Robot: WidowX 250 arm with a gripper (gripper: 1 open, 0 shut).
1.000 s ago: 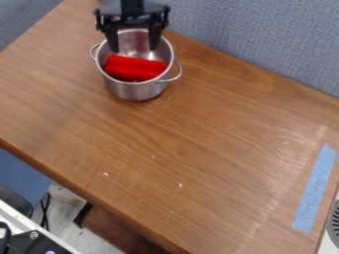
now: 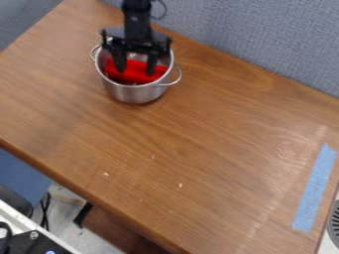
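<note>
A steel pot [image 2: 138,93] with wire side handles stands on the wooden table [image 2: 199,159] near its back left. Inside it lies a red object [image 2: 143,73]. The black gripper [image 2: 137,60] has its fingers down in the pot at the red object; the view is too blurred to tell whether they grip it.
A grey padded wall runs behind the table. A strip of blue tape [image 2: 315,189] is at the right. Cables and dark items lie beyond the front left edge. Most of the table is clear.
The gripper has come down from above the pot's back rim to inside the pot, at the red object.
</note>
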